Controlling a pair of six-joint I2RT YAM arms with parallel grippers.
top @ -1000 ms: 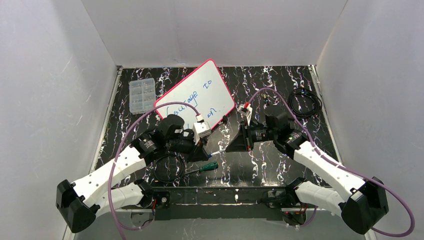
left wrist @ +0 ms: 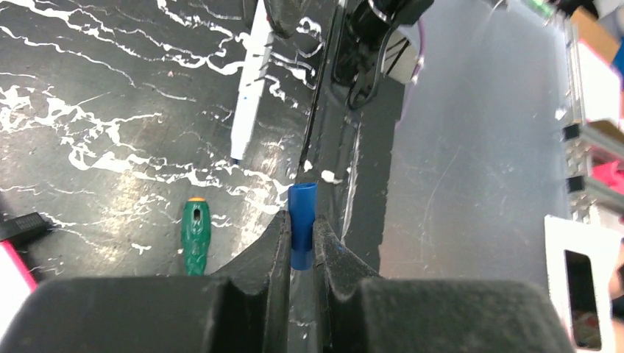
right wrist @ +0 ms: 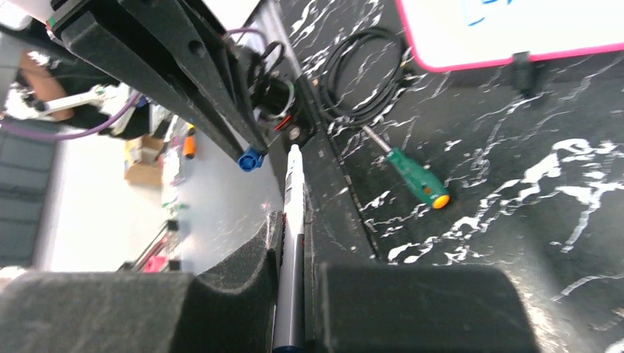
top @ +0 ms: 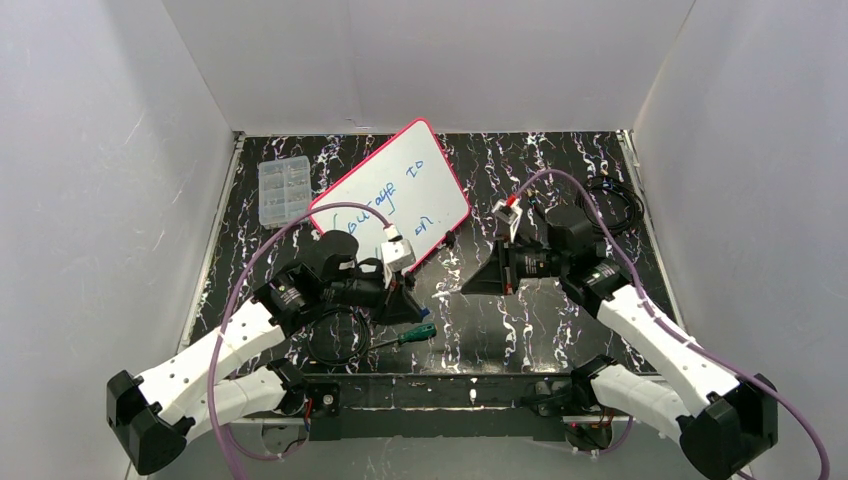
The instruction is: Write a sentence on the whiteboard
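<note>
The blue marker cap (left wrist: 302,220) is pinched in my left gripper, its open end facing away from the fingers. My right gripper is shut on the white marker (right wrist: 294,180), whose tip points out toward the left arm. In the left wrist view the marker's dark tip (left wrist: 236,160) is bare and apart from the cap. The top view puts a gap between the left gripper (top: 412,312) and the right gripper (top: 465,291). Behind the left arm lies the whiteboard (top: 440,190), pink-rimmed, with blue handwriting on it, partly hidden by that arm.
A green screwdriver (top: 417,333) and a coiled black cable (top: 335,357) lie near the front edge, below the left gripper. At the back left stands a clear compartment box (top: 285,190). Another cable coil (top: 635,205) is at the far right. The table right of the whiteboard is mostly clear.
The marker tip and the blue cap have come apart. My right gripper has moved to the right with the marker; the left gripper has shifted only slightly.
</note>
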